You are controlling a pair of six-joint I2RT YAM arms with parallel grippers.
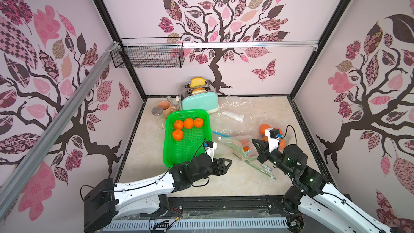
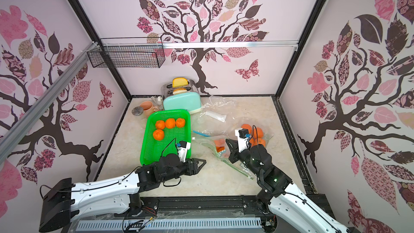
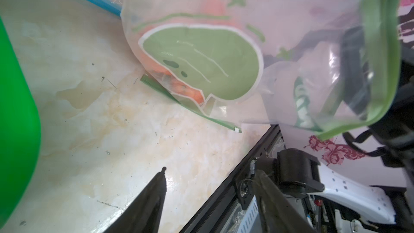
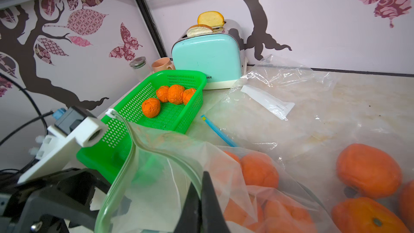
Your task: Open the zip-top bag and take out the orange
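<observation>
The clear zip bag with green print hangs in front of my left gripper, which stands part open with nothing between its fingers. My right gripper is shut on the bag's rim and holds it raised off the table. In the right wrist view the green-edged rim curves into a loop, with its two sides apart at the mouth. Oranges show through the film in the bag. More oranges lie to the right under clear plastic; whether that is the same bag I cannot tell.
A green basket with several oranges stands on the left. Behind it are a mint toaster and a mug. A large clear bag with a blue slider spreads behind. The front table is clear.
</observation>
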